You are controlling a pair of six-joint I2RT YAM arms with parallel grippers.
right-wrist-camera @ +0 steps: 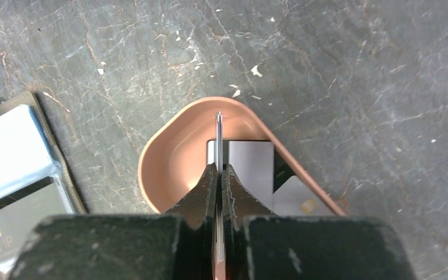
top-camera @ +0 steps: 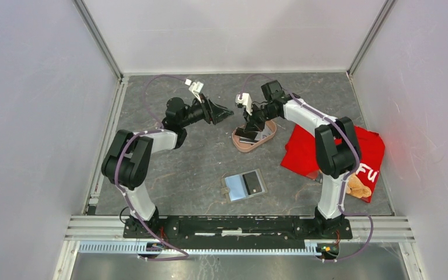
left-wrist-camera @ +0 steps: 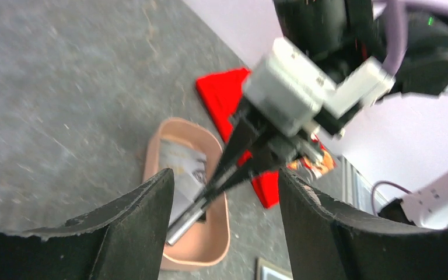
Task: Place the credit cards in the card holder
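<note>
My right gripper is shut on a thin card (right-wrist-camera: 219, 131), seen edge-on in the right wrist view and pointing over the pink basket (right-wrist-camera: 157, 149). Inside the basket lie other cards, among them a silver one (right-wrist-camera: 254, 169) and a grey one (right-wrist-camera: 297, 195). To the left of the basket in the top view, my left gripper (top-camera: 224, 116) hangs with its fingers apart and nothing between them. The card holder (top-camera: 254, 182), with a pale blue side and a dark panel, lies flat near the front of the table.
A red cloth bag (top-camera: 300, 153) with a teddy print covers the right side of the table. Grey tabletop (top-camera: 169, 186) is clear to the left of the card holder. Both grippers are close together near the basket.
</note>
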